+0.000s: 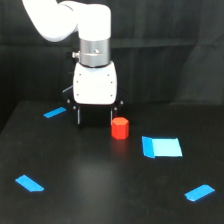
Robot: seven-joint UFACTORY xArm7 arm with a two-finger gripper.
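A small red block (120, 128) with an angular outline stands on the dark table, a little right of centre. My gripper (96, 119), under the white hand, points down just left of the block. Its thin dark fingers (78, 116) are spread apart, and nothing shows between them. The right finger is close to the block's upper left; whether they touch I cannot tell.
Right of the block lies a flat pale-blue square (167, 147) with a brighter blue strip (148, 147) at its left edge. Blue tape pieces mark the table at back left (55, 112), front left (29, 183) and front right (199, 192). The front middle is clear.
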